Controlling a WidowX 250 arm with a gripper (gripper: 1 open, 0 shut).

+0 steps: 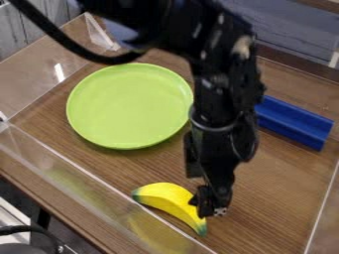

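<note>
A yellow toy banana (169, 199) with green tips lies on the wooden table, low in the middle of the camera view. My black gripper (209, 202) is down at its right side, open, its fingertips low beside the banana's upper right edge. Whether they touch it is hard to tell.
A large green plate (119, 104) fills the back left of the table, and a long blue block (294, 123) sits at the back right. A clear wall runs along the front left edge. Bare table lies to the right of my gripper.
</note>
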